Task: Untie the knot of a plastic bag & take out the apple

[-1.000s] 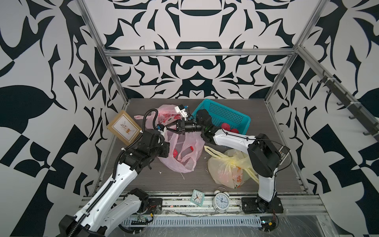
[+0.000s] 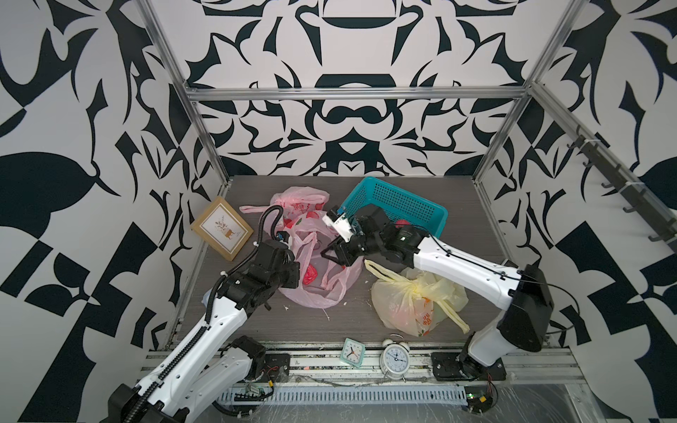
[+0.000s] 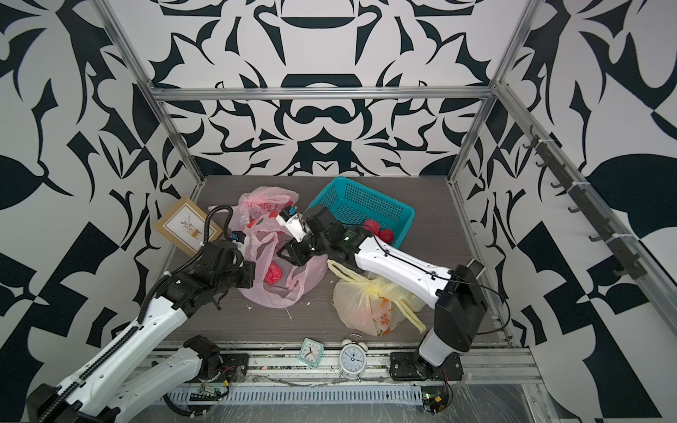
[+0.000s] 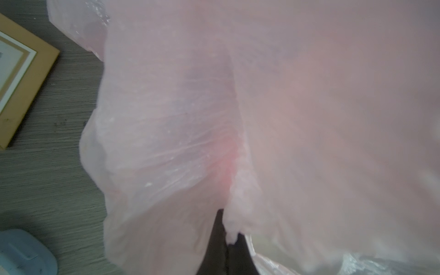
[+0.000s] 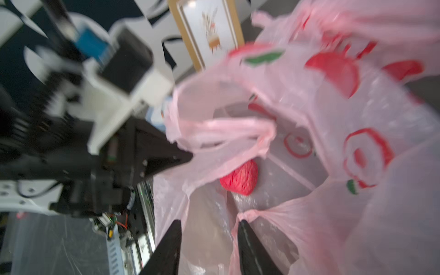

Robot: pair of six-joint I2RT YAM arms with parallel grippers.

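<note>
An untied pink plastic bag (image 2: 331,290) lies spread open at the left-centre of the table, one red apple (image 5: 240,178) showing inside. My left gripper is shut on the bag's thin film near its mouth, holding that side up; pink plastic fills most of the left wrist view. Over the opposite side of the opening, my right gripper stands open with no visible hold on anything. A fold of the bag passes just beyond its fingertips. Folds and the right arm hide part of the bag's inside.
Behind lies another pink bag (image 2: 303,199). A teal basket (image 3: 395,204) with red apples (image 3: 385,236) stands back right. A knotted yellow bag (image 2: 402,303) sits front right, below the right arm. A picture frame (image 2: 222,227) is at left; two clocks (image 2: 395,358) stand at the front edge.
My right gripper has drawn away from the left one, moving right and toward the front, over the bag's right side. The left gripper has barely moved.
</note>
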